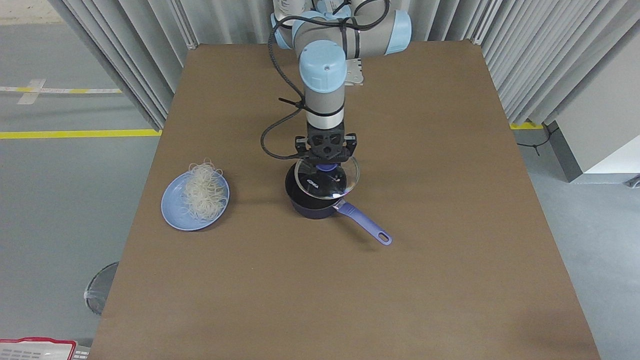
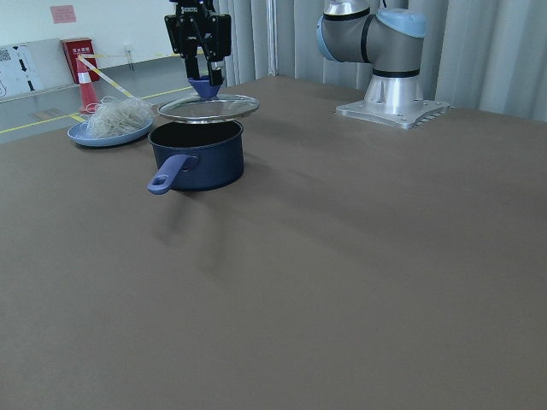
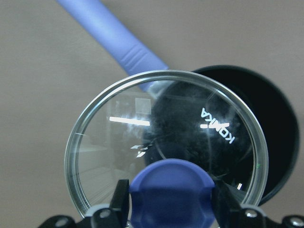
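Note:
My gripper (image 1: 325, 157) (image 2: 203, 60) is shut on the blue knob (image 3: 172, 194) of the glass lid (image 2: 175, 108), which hangs level just above the dark blue pot (image 2: 205, 166), shifted off centre so part of its black interior (image 3: 270, 133) shows. The pot's blue handle (image 1: 366, 222) points toward the front right in the front view. To the left of the pot, a light blue plate (image 1: 174, 207) holds a heap of white noodles (image 1: 204, 192).
The brown table (image 1: 420, 270) is clear right of and in front of the pot. The arm's base (image 2: 393, 107) stands at the back edge, near grey curtains.

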